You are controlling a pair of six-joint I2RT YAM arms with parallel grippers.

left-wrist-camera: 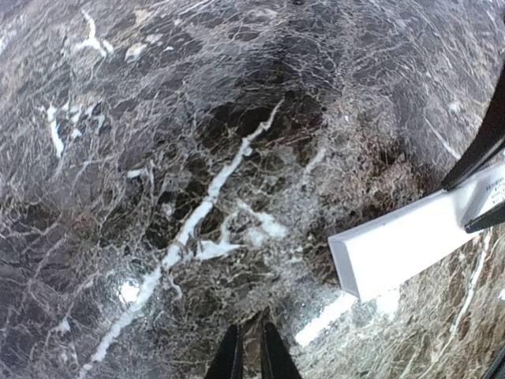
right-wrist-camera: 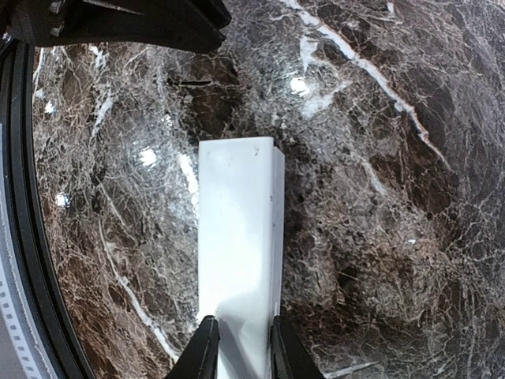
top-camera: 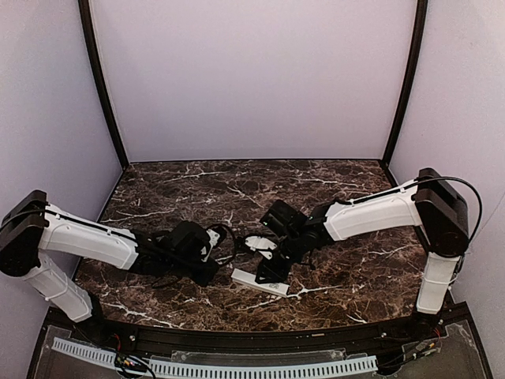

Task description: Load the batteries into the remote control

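The white remote [top-camera: 248, 279] lies on the marble table; in the left wrist view its near end [left-wrist-camera: 394, 241] shows at right. My right gripper sits over the remote's far part, its fingertips at either side of the white body, part open; whether they touch it is unclear. My left gripper is shut with nothing between its fingertips, over bare marble left of the remote. No batteries are clearly visible.
The dark front rail [right-wrist-camera: 20, 205] of the table runs close to the remote. The marble [top-camera: 252, 181] behind the arms is clear, with white walls around.
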